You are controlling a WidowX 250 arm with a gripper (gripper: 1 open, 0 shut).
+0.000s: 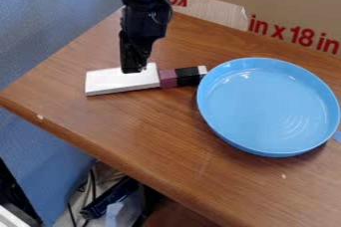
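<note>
My black gripper (134, 64) points down over the left part of a whiteboard eraser-like bar, with its tip at or just above the white section (110, 82). Whether its fingers are open or shut is unclear. The bar continues right into a maroon and black section (178, 77) with a pale end. A light blue plate (266, 108) lies to the right of the bar.
The wooden table (147, 139) has clear room in front and behind the bar. A cardboard box (280, 2) with red print stands at the back. Cables and other items lie below the table's left edge.
</note>
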